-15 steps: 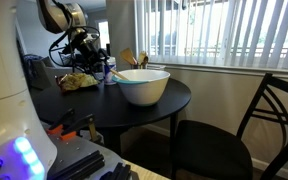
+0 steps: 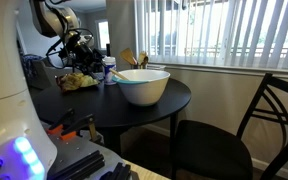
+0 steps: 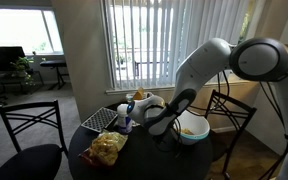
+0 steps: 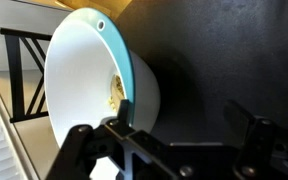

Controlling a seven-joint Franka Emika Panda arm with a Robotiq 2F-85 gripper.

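My gripper is open over the dark round table, its black fingers spread with tabletop and part of the white bowl showing between them. In the wrist view the large white bowl (image 4: 74,90) with a light blue rim lies to the left, its rim close to one finger; contact cannot be judged. Something small and yellow-brown (image 4: 116,92) sits inside the bowl. In exterior view 1 the bowl (image 2: 144,92) stands upright, right of and nearer than the gripper.
A yellow bag (image 3: 107,148), a white-and-purple container (image 3: 123,117) and a dark grid-like tray (image 3: 99,120) share the table. Wooden utensils (image 2: 129,57) rise behind the bowl. Black chairs (image 2: 212,145) stand around. My own white arm (image 2: 64,28) leans in at the far left.
The white shape at the far left is the robot's own arm. The bowl and the other table items look unmoved.
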